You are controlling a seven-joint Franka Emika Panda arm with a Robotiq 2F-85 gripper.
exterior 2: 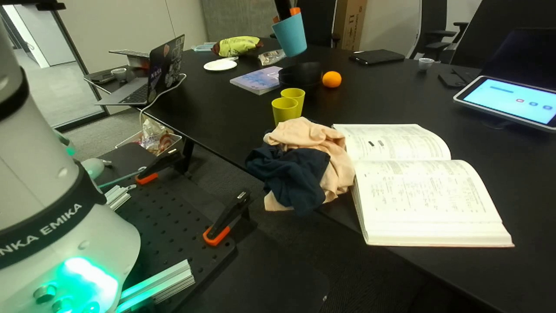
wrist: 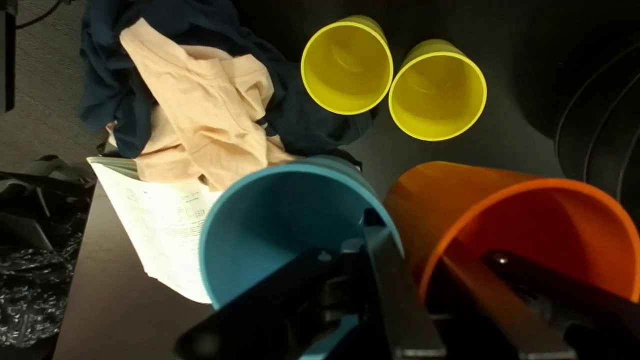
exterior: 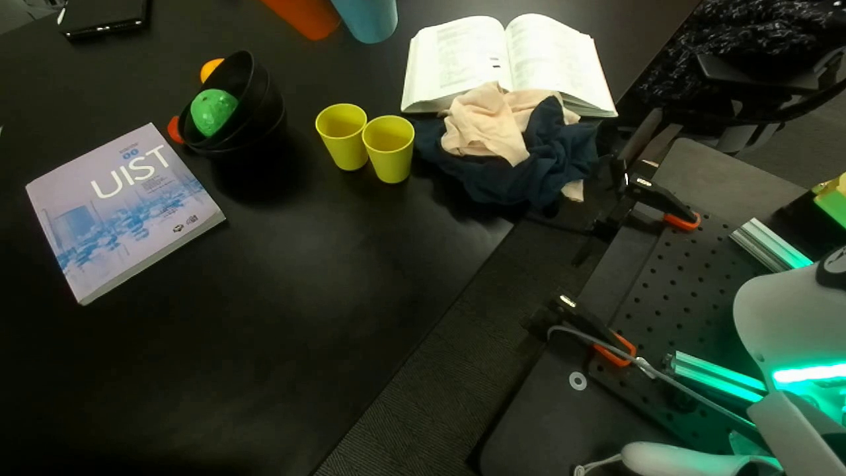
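A blue cup [wrist: 240,192] and an orange cup [wrist: 456,180] hang side by side in the wrist view. My gripper is shut on their adjoining walls, one finger inside each cup. In exterior view 2 the blue cup [exterior 2: 290,35] is tilted and held above the table, with bits of the orange cup [exterior 2: 295,10] showing behind it. Exterior view 1 catches only the lower parts of the blue cup [exterior: 373,20] and orange cup [exterior: 310,14] at its top edge; the gripper lies outside that view.
Two yellow cups [exterior: 342,139] stand close together beside crumpled cloths [exterior: 496,131] and an open book [exterior: 468,59]. Nested black bowls [exterior: 266,103] with a green fruit [exterior: 212,111], and a UIST book [exterior: 127,210], are farther left. The table's front part is clear.
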